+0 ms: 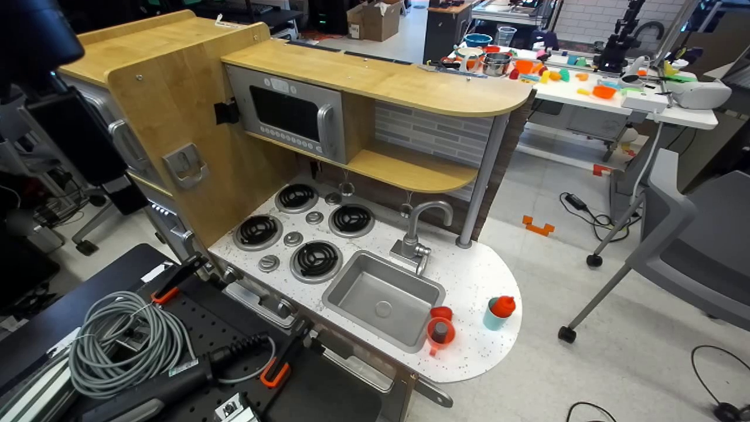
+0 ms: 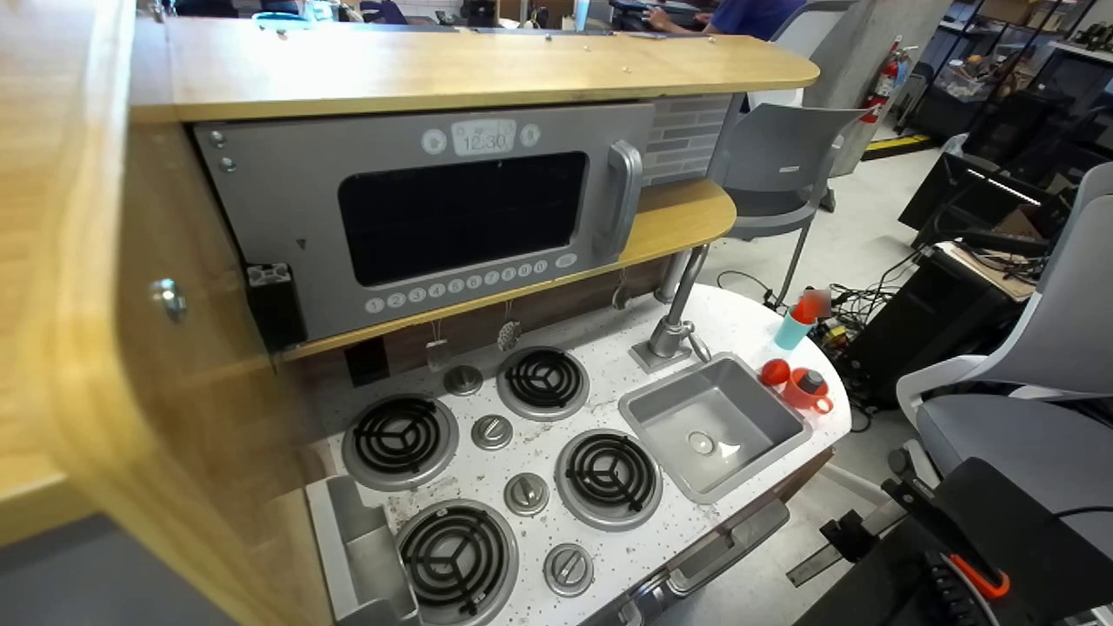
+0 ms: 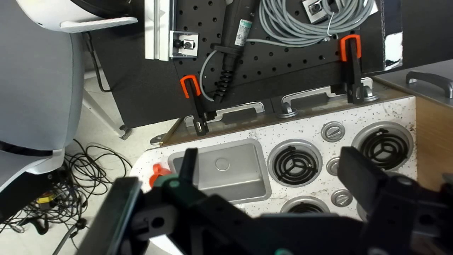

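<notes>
My gripper stands open in the wrist view, its dark fingers spread wide with nothing between them; it looks down over the toy kitchen counter. In exterior view 1 part of the arm and gripper shows at the upper left, well above the counter. An orange-red cup (image 1: pixel 445 340) with a dark object inside sits beside the sink's right end. A small red item (image 1: pixel 441 312) touches or lies close to it, near the sink rim. Further right stands a teal cup (image 1: pixel 494 320) holding a red object (image 1: pixel 503 306). The sink (image 2: pixel 720 428) is empty.
Several burners (image 2: pixel 610 471) and knobs fill the counter left of the sink. A faucet (image 1: pixel 430 214) rises behind it. The microwave (image 2: pixel 459 198) is closed beneath the wooden top shelf (image 1: pixel 394 74). A black bench (image 3: pixel 293 68) with coiled cable (image 3: pixel 305 32) borders the counter's front.
</notes>
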